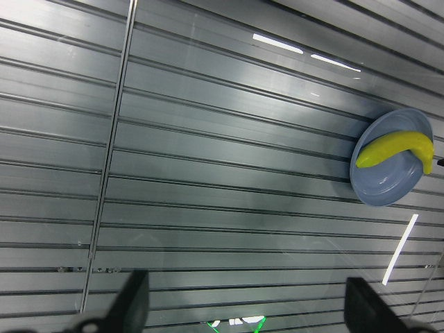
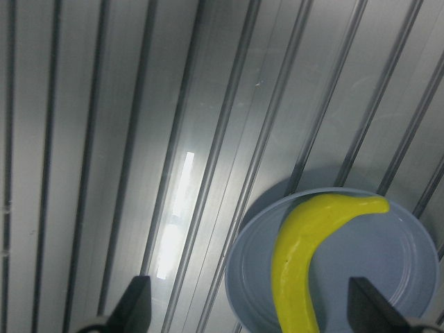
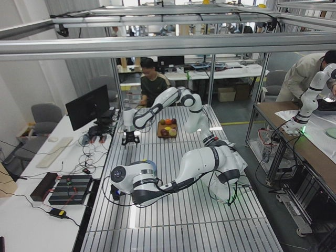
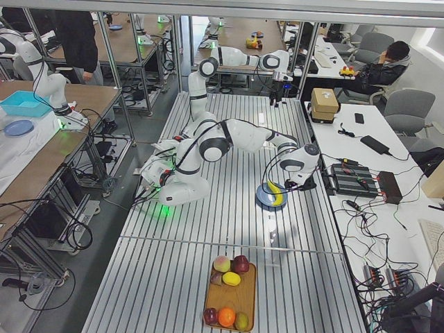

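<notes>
A yellow banana [image 2: 298, 250] lies on a blue plate [image 2: 368, 277], seen below my right gripper, which is open with empty space between its fingertips. In the left wrist view the same banana [image 1: 388, 146] and plate [image 1: 374, 187] lie off to one side of my left gripper, which is open over bare slatted table. In the camera right view the plate [image 4: 266, 200] is partly under one arm's wrist.
A wooden tray [image 4: 239, 295] of several fruits stands on the slatted table [image 4: 152, 284]. White side desks hold electronics, cables and a monitor [image 3: 87, 107]. Much of the table is clear.
</notes>
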